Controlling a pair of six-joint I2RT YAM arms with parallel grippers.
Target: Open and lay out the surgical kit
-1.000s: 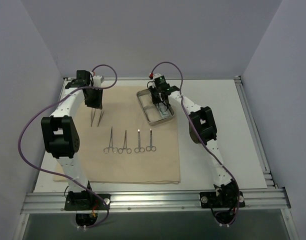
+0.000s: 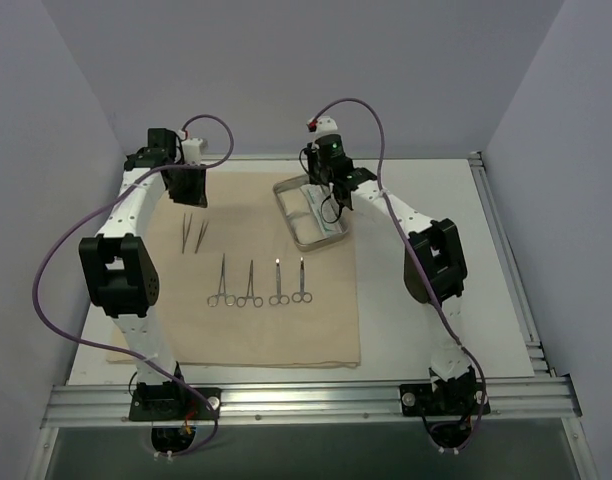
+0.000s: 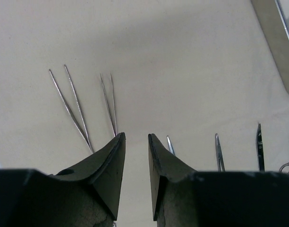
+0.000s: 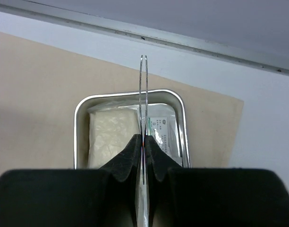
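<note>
My right gripper is shut on a pair of metal tweezers (image 4: 140,94), whose two legs point away, nearly together. It hangs above the metal tray (image 4: 184,120). In that tray lie a clear bag of white material (image 4: 112,130) and a flat packet with a printed label (image 4: 159,130). My left gripper hovers over the cloth, its fingers apart and empty. Below it, two pairs of tweezers rest side by side on the cloth: a thicker pair (image 3: 69,108) and a finer pair (image 3: 107,104).
Several ring-handled instruments (image 2: 250,299) stand in a row on the beige cloth (image 2: 276,335), in front of the tray. The cloth between the tweezers and the tray is bare. White table (image 2: 426,180) shows clear on the right.
My right gripper has risen from the tray with the tweezers.
</note>
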